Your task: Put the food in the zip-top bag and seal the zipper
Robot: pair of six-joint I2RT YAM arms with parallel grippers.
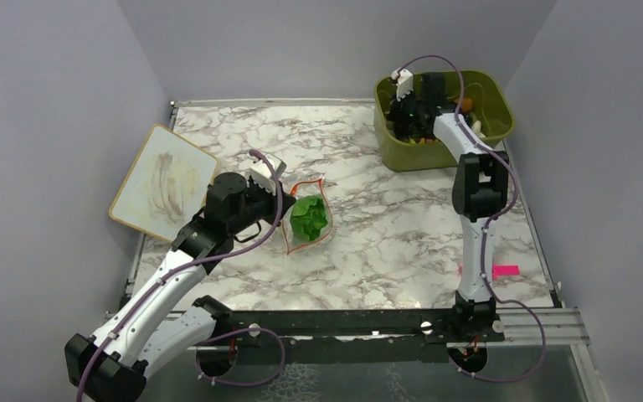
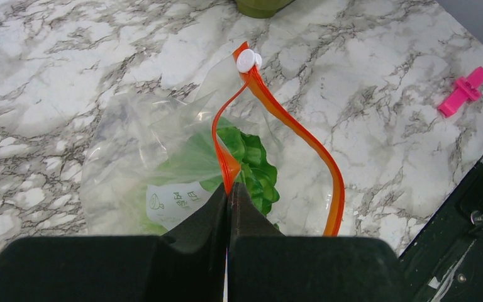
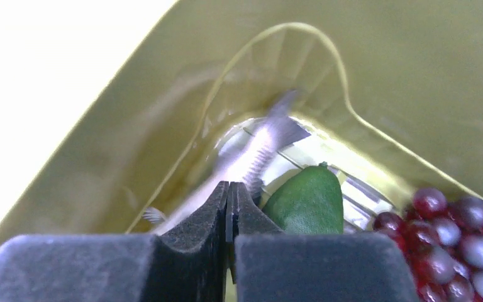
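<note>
The clear zip top bag [image 2: 116, 163] has an orange zipper edge [image 2: 317, 148] and a white slider [image 2: 247, 60]. Inside it sits green leafy food [image 1: 309, 218], and its mouth gapes wide. My left gripper is shut on one side of the bag's orange edge. Down in the olive bin, my right gripper is shut, with nothing clear between its fingers. Just past its tips lies a blurred, pale fish-like item [image 3: 251, 154]; whether they touch, I cannot tell. Beside them are a green pear-shaped item [image 3: 308, 198] and dark red grapes [image 3: 437, 245].
The olive bin [image 1: 423, 157] stands at the back right, its walls close around my right gripper. A white board [image 1: 165, 177] leans at the left. A pink clip [image 2: 464, 92] lies at the front right. The middle of the marble table is bare.
</note>
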